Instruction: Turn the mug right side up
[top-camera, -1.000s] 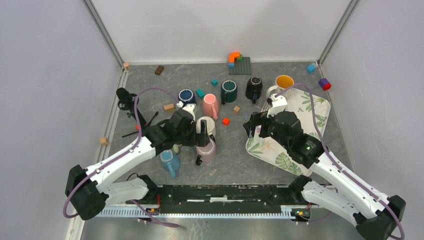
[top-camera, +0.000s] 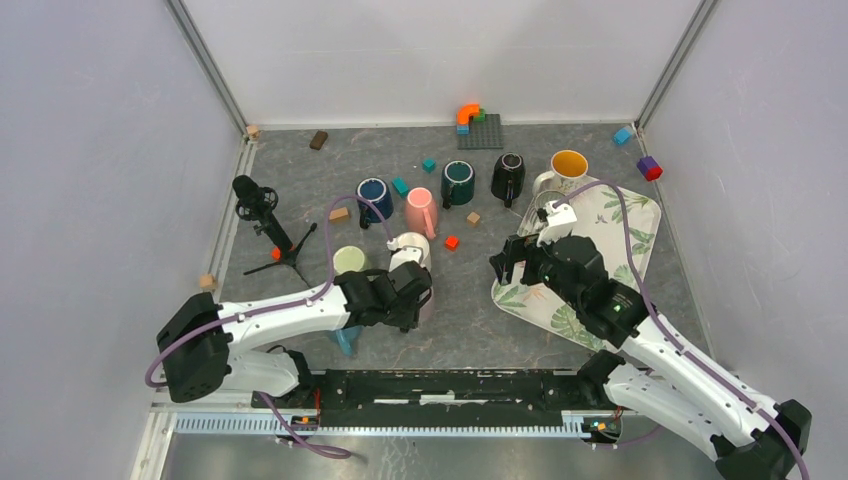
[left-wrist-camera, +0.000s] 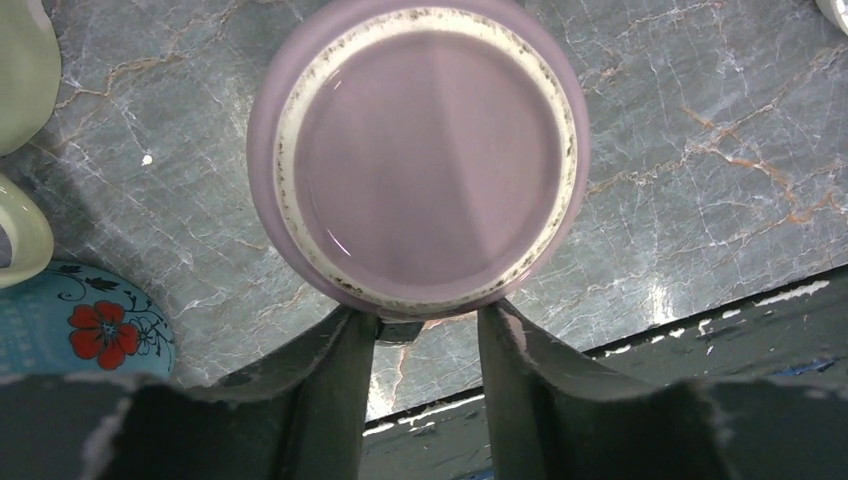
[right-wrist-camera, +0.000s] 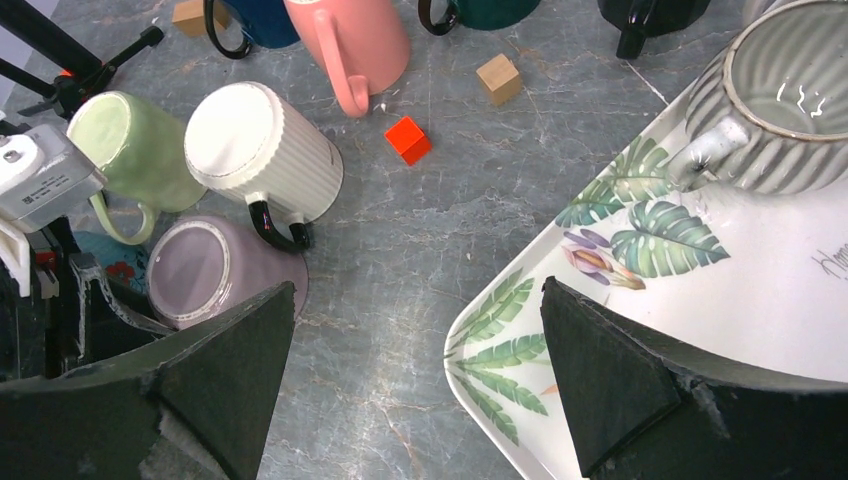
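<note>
An upside-down mauve mug (left-wrist-camera: 420, 170) fills the left wrist view, its base facing up. My left gripper (top-camera: 410, 318) is low at the mug's near edge, fingertips part open around a small dark piece, apparently the handle; a grip on it cannot be confirmed. My right gripper (top-camera: 505, 265) stands open above the tray's left side, nothing between its fingers.
Other mugs crowd around: cream (right-wrist-camera: 262, 160), green (right-wrist-camera: 140, 150), blue (left-wrist-camera: 85, 320), pink (right-wrist-camera: 350, 45). A leaf-patterned tray (right-wrist-camera: 700, 300) lies at the right; a black stand (top-camera: 285, 250) at the left. Bare surface lies between.
My left arm has come down and toward the front edge, onto the mauve mug's handle side. My right gripper has barely moved.
</note>
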